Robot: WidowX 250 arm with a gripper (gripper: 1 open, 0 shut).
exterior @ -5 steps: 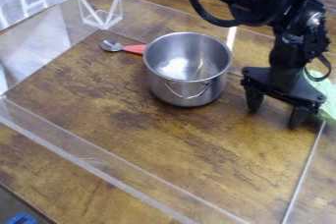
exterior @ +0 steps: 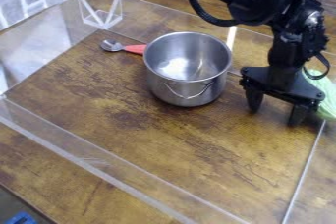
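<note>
My black gripper [exterior: 278, 105] is low over the wooden surface at the right, just beside a steel pot [exterior: 187, 69] with a wire handle, its fingers apart and pointing down. A green object [exterior: 325, 95] lies partly behind the gripper at the right edge; whether anything sits between the fingers is hard to see. A spoon with a red handle [exterior: 125, 47] lies left of the pot.
Clear acrylic walls [exterior: 92, 174] border the work area on several sides. The wooden surface [exterior: 144, 140] in front of the pot is bare. A small blue item [exterior: 16, 218] shows at the bottom left corner.
</note>
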